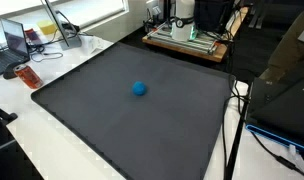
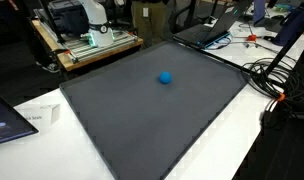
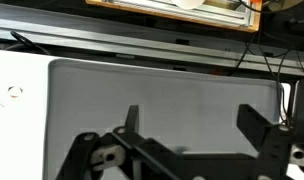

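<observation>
A small round blue object (image 1: pixel 139 88) rests alone on the dark grey mat (image 1: pixel 122 130), towards its far side in exterior view 1. Exterior view 2 shows the same blue object (image 2: pixel 165 77) near the mat's back edge. In the wrist view my gripper is open, its two dark fingers wide apart over the grey surface, with nothing seen between them. The blue object cannot be made out clearly there, as the gripper's body covers the lower middle. Neither exterior view shows the gripper clearly.
An orange-red can (image 1: pixel 28 76) and a laptop (image 1: pixel 14 42) stand left of the mat in exterior view 1. Cables (image 2: pixel 267 80) run along the table's right side in exterior view 2. A wood-edged platform (image 3: pixel 197 15) lies beyond the mat. Most of the mat is bare.
</observation>
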